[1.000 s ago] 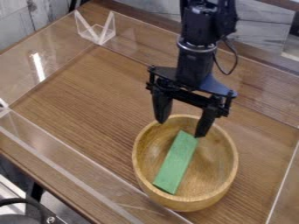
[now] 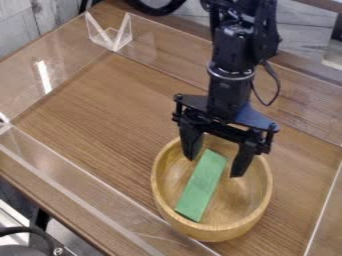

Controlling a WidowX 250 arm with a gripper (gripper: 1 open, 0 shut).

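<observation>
A wooden bowl (image 2: pixel 254 215) sits at the lower middle of the table. A green block (image 2: pixel 201 190) lies inside it, along its left half. The black gripper (image 2: pixel 218 153) hangs open over the back part of the bowl, its fingers spread to either side above the block's far end, with nothing visibly held.
A clear plastic holder (image 2: pixel 111 30) stands at the back left. The wooden table (image 2: pixel 87 120) is largely bare to the left and right of the bowl. A black cable lies at the lower left edge.
The gripper has shifted slightly right and down over the bowl. The green block appears in much the same place.
</observation>
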